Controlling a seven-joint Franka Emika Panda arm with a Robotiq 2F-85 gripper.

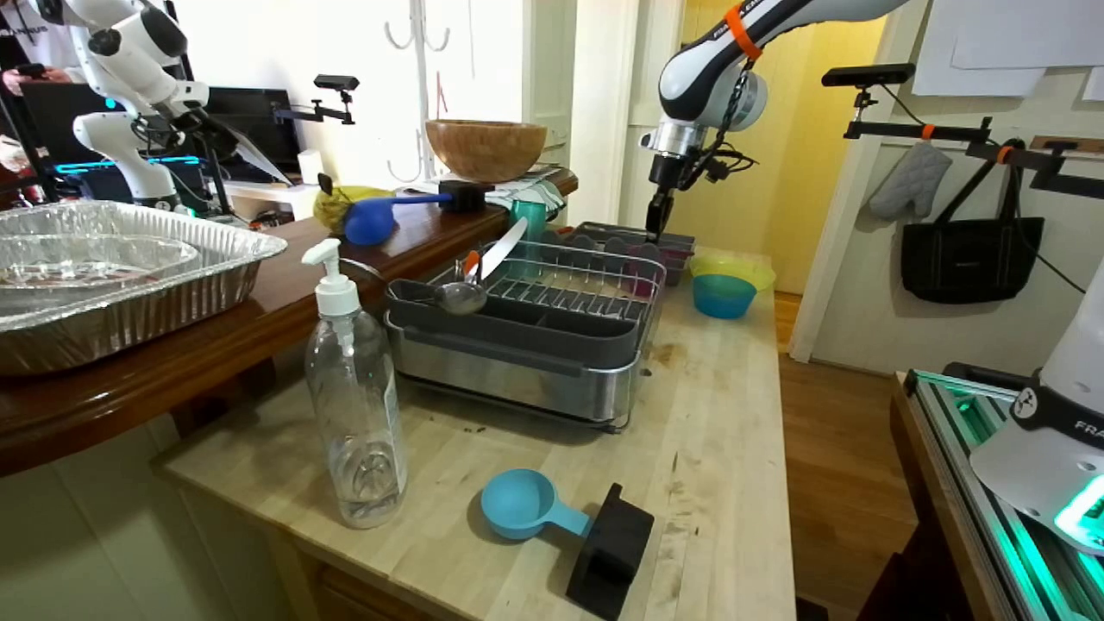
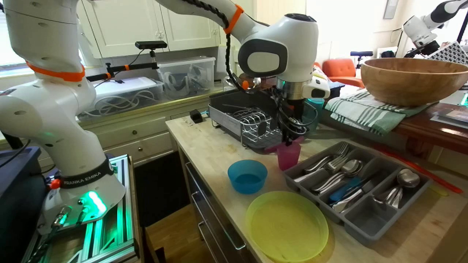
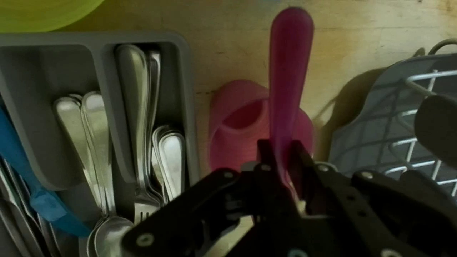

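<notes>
My gripper is shut on a pink utensil [image 3: 290,72], whose rounded handle sticks out past the fingertips in the wrist view. Behind and below that handle is a pink cup [image 3: 240,147], partly hidden by the fingers; its opening shows to the left of the handle. In exterior view 2 the pink cup [image 2: 289,156] stands on the counter between the blue bowl and the dish rack, with my gripper [image 2: 288,142] just above it. Whether the utensil touches the cup, I cannot tell. The utensil's far end is hidden by the gripper.
A grey cutlery tray [image 2: 377,228] full of silverware lies to one side of the cup, a dish rack [image 2: 245,125] on the other. A blue bowl [image 2: 247,176] and a yellow plate [image 2: 287,225] occupy the counter nearby. A wooden bowl [image 2: 414,81] sits on the higher ledge.
</notes>
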